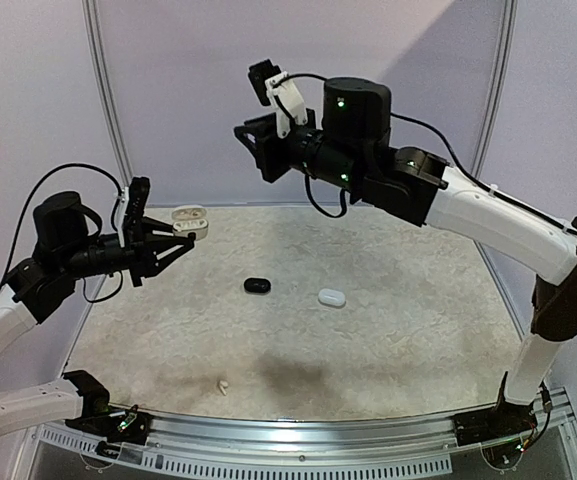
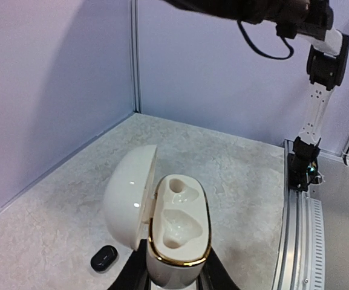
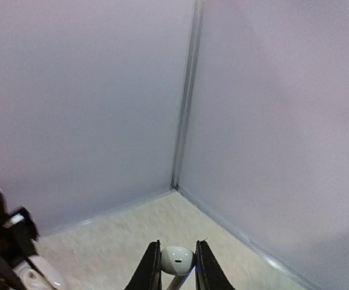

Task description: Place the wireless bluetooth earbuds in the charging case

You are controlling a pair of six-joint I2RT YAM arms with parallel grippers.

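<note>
The open white charging case [image 1: 190, 222] is in my left gripper [image 1: 189, 243], which is shut on its lower body. The left wrist view shows both slots of the case [image 2: 179, 232] empty, with its rounded lid tipped back to the left. High above the table, my right gripper [image 1: 251, 140] has a white earbud [image 3: 177, 260] between its fingertips, its silvery stem pointing down. Both fingers [image 3: 205, 260] appear to touch the earbud's sides. Another small pale earbud [image 1: 222, 387] lies on the table near the front edge.
A black case [image 1: 257, 286] and a closed white case [image 1: 331, 298] lie mid-table. The right arm [image 1: 398, 180] reaches over the back. Open table surface [image 1: 388, 360] stretches across the front right.
</note>
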